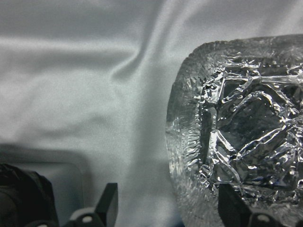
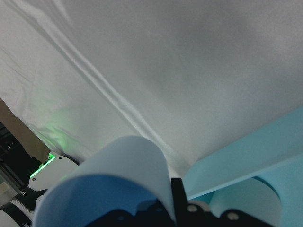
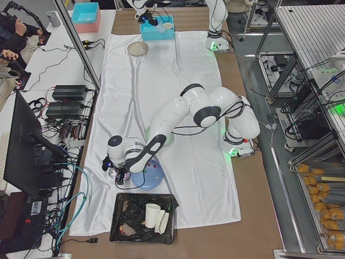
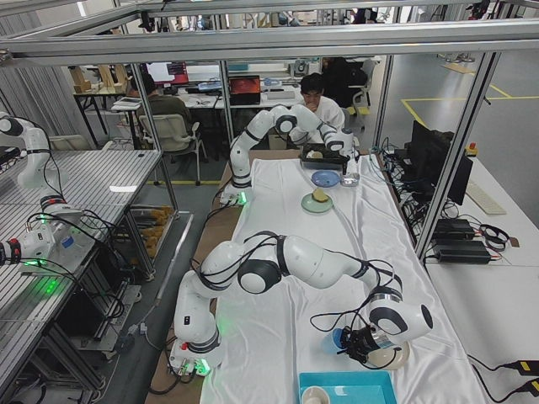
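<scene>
My left gripper (image 3: 116,168) is over a crinkled foil tray (image 3: 113,172), left of a blue plate (image 3: 148,175); in the left wrist view its fingers stand open around the near part of the tray's rim (image 1: 182,123), seen from above. My right gripper (image 4: 358,341) is at the far end, shut on a light blue cup (image 2: 118,156), beside the turquoise bin (image 4: 345,387), which holds a white cup (image 2: 244,201).
A black lined bin (image 3: 143,232) with white cups stands at the near end. A green plate (image 4: 317,204) with food, a beige bowl (image 3: 137,48) and mostly clear white cloth (image 3: 178,70) fill the table.
</scene>
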